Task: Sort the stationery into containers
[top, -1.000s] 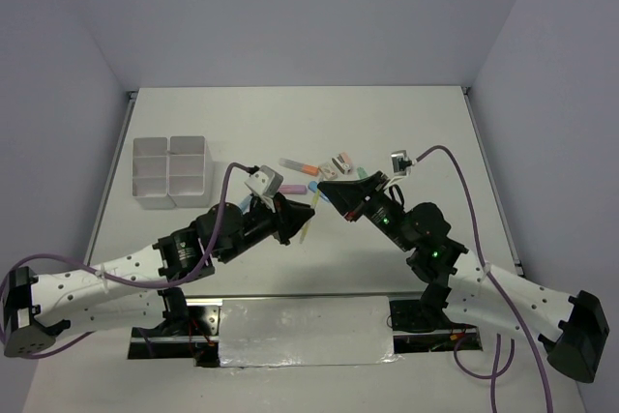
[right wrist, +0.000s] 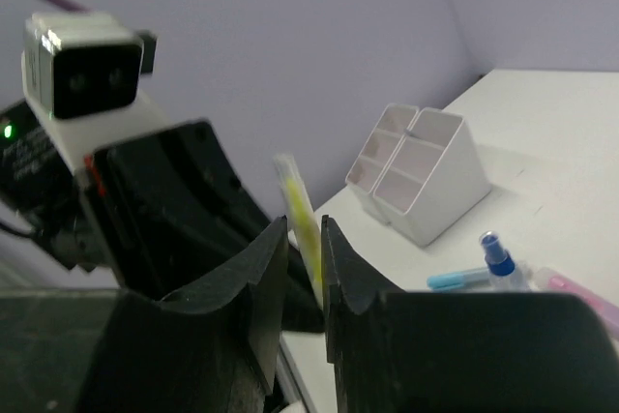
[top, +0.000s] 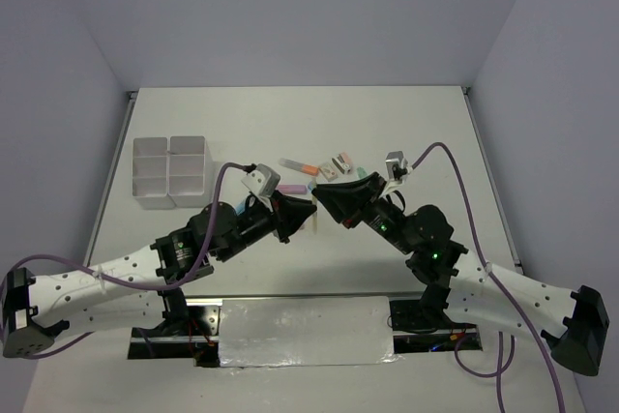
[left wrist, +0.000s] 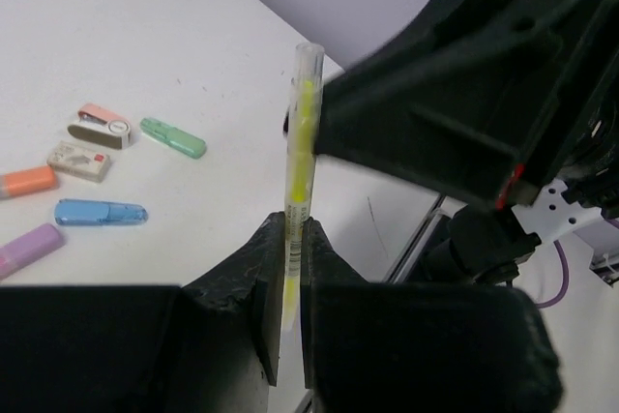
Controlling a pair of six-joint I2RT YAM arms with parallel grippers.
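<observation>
A clear-barrelled pen with yellow inside [left wrist: 302, 147] stands nearly upright between the two grippers. My left gripper has a finger against each side of its lower part. Around the pen's upper part is my right gripper [top: 314, 191], a dark finger close behind the barrel in the left wrist view. In the right wrist view the pen [right wrist: 307, 229] lies between the right fingertips; whether they press on it cannot be made out. On the table lie an orange item [left wrist: 27, 182], an eraser [left wrist: 78, 161], a stapler [left wrist: 100, 127], and green [left wrist: 173, 137], blue [left wrist: 101, 212] and purple [left wrist: 29, 249] items.
At the left of the table stands a white divided container [top: 171, 172]. A blue-capped bottle [right wrist: 501, 263] shows in the right wrist view, close to a pale blue item [right wrist: 459, 280] and a pink one [right wrist: 580, 299]. The table's back is clear.
The pen has swung from a slant to nearly upright in the top view. My right gripper has shifted slightly left, closer to the left one, which has barely moved.
</observation>
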